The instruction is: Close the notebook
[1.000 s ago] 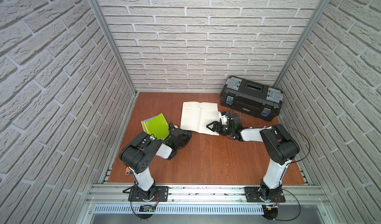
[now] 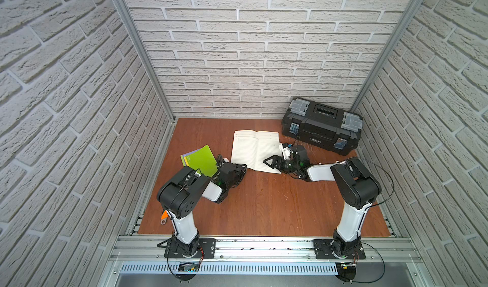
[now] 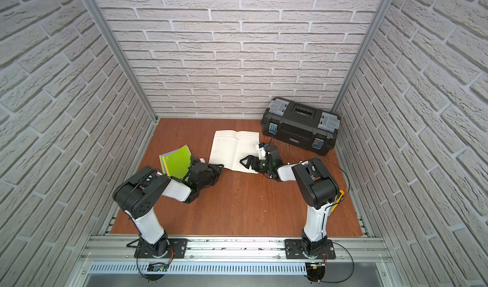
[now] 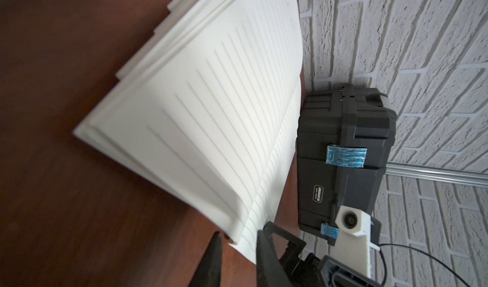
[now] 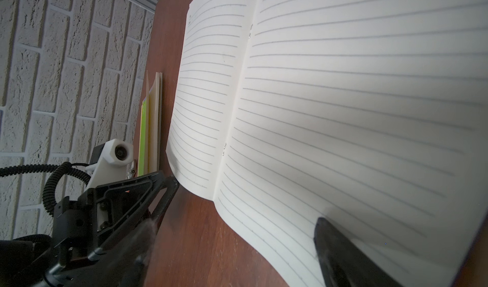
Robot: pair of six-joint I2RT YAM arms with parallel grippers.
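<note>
An open notebook (image 2: pixel 246 147) with lined pages lies at the middle back of the wooden table, its spine running front to back. My left gripper is at the front edge of the notebook's left half, part open, its fingertips low by the lower page corner near the spine; I cannot tell that anything is between them. My right gripper is over the front of the right page, fingers spread open, one fingertip above the paper.
Green and yellow notebooks (image 2: pixel 199 160) lie stacked at the left. A black toolbox (image 2: pixel 321 124) stands at the back right. The front middle of the table (image 2: pixel 269 205) is clear.
My left gripper has moved slightly right and forward toward the notebook's front edge. My right gripper and the notebook look unchanged.
</note>
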